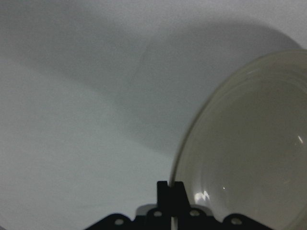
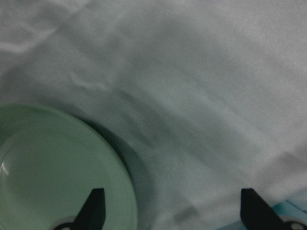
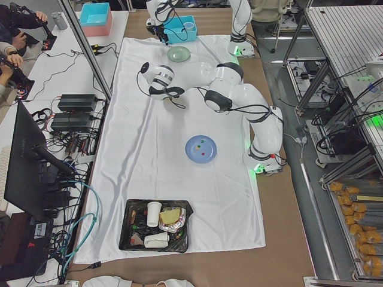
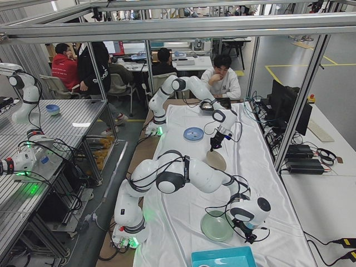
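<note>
A beige dish [image 1: 249,139], also visible as a pale disc [image 4: 217,161] in the right camera view, has its rim between the fingers of my left gripper, which is shut on it; the arm largely hides it in the left camera view. My right gripper stands open above the cloth, beside a green plate [image 2: 53,167], with nothing between its fingers.
A blue plate [image 3: 200,148] with small pieces sits mid-table. A black tray [image 3: 137,242] holding cups and food is at one end, a cyan bin [image 4: 222,257] at the other. White cloth around the blue plate is largely clear.
</note>
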